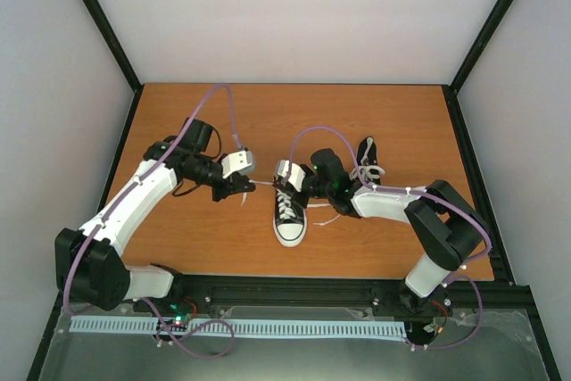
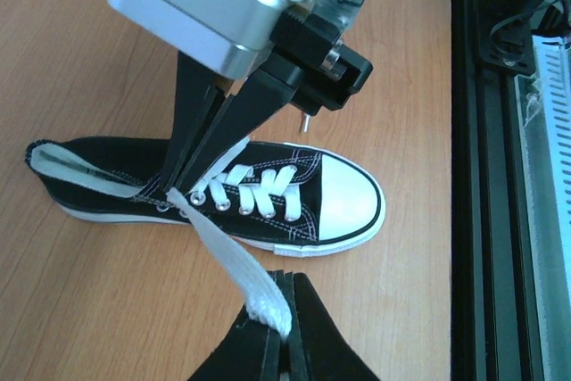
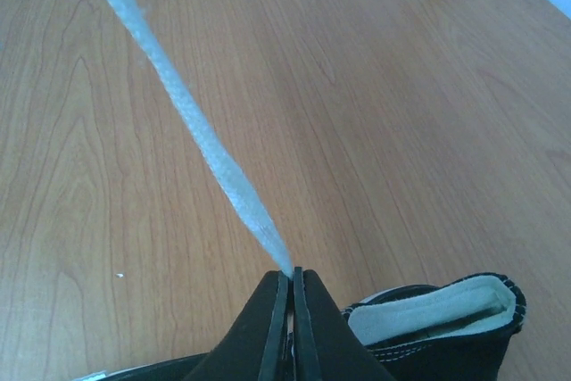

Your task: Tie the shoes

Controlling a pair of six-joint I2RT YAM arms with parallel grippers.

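Note:
A black shoe with a white toe cap (image 1: 290, 231) stands on the table, toe toward the front, its laces (image 2: 268, 194) crossed over the tongue. My left gripper is to the left of this shoe, shut on a white lace end (image 2: 234, 265). That lace runs taut to the fingertips of my right gripper, which is above the shoe near its opening. In the right wrist view the lace (image 3: 201, 131) ends between the right gripper's shut fingers (image 3: 308, 318). The right arm hides part of the shoe from above.
A second black shoe (image 1: 368, 151) with loose white laces stands behind the right arm. Another lace (image 1: 328, 219) trails on the table to the right of the first shoe. The back of the wooden table (image 1: 294, 103) is bare.

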